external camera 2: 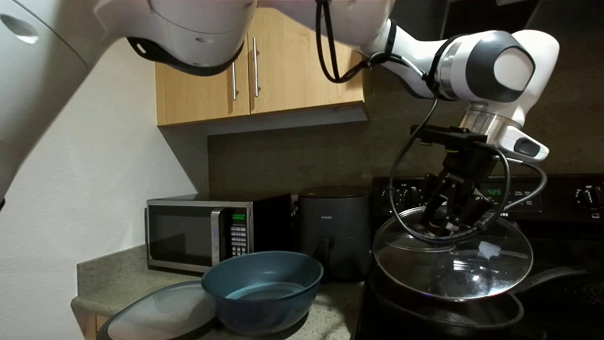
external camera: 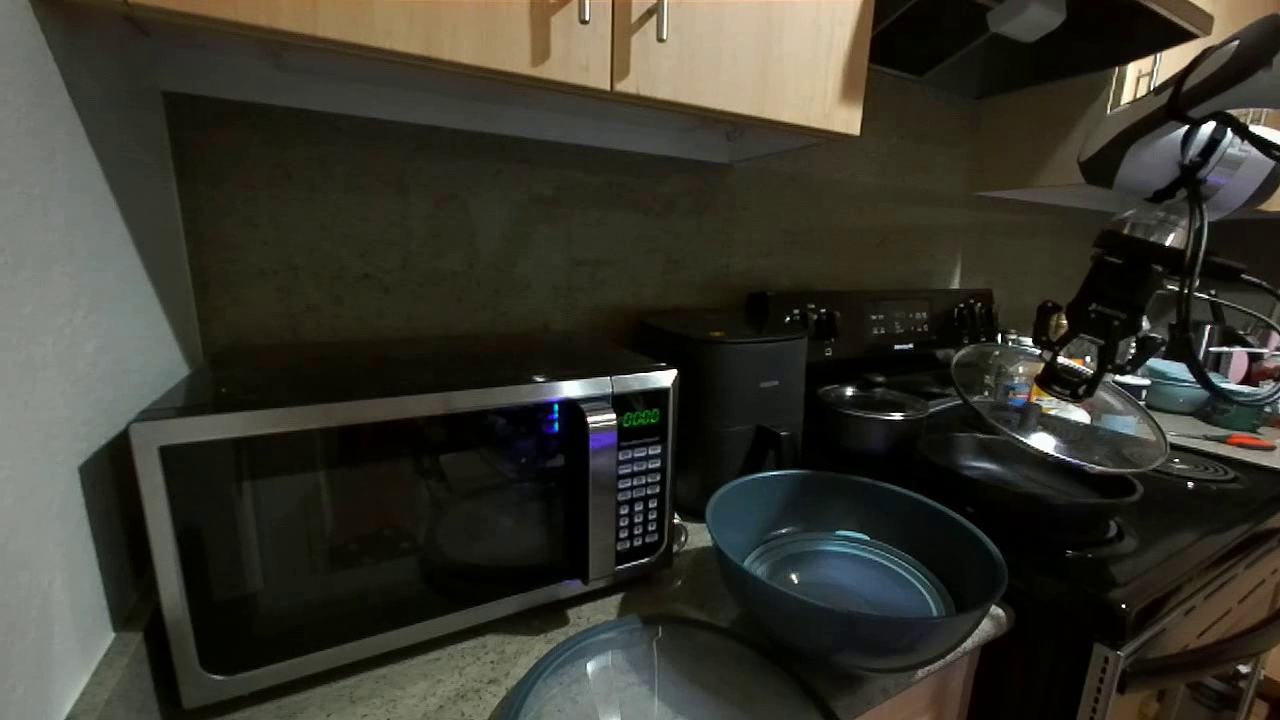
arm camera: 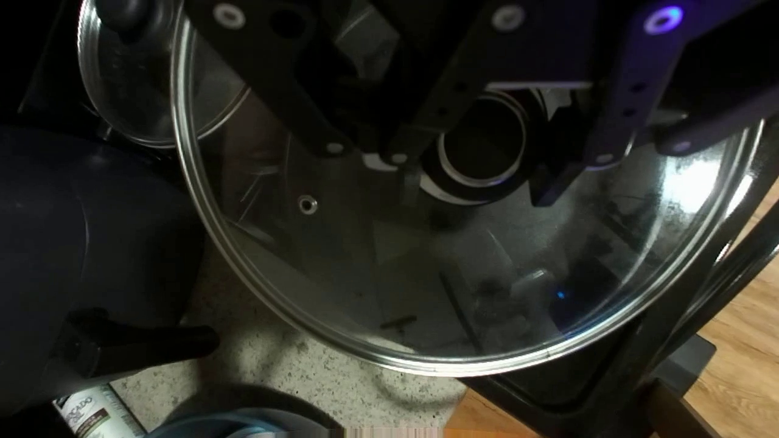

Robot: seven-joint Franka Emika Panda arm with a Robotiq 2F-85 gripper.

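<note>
A round clear glass lid (external camera 2: 470, 272) with a metal rim hangs tilted above a dark frying pan (external camera 2: 498, 320) on the stove. My gripper (external camera 2: 444, 224) is shut on the lid's black knob, which shows as a dark round piece (arm camera: 483, 142) in the wrist view. The same lid (external camera: 1116, 446) and pan (external camera: 1032, 478) are at the right of the first exterior view, with open space between the lid and the pan.
A smaller lidded pot (external camera: 873, 420) stands behind the pan. Left of the stove are an air fryer (external camera: 738, 390), a microwave (external camera: 396, 528), a large blue bowl (external camera: 744, 576) and another glass lid (external camera: 648, 684).
</note>
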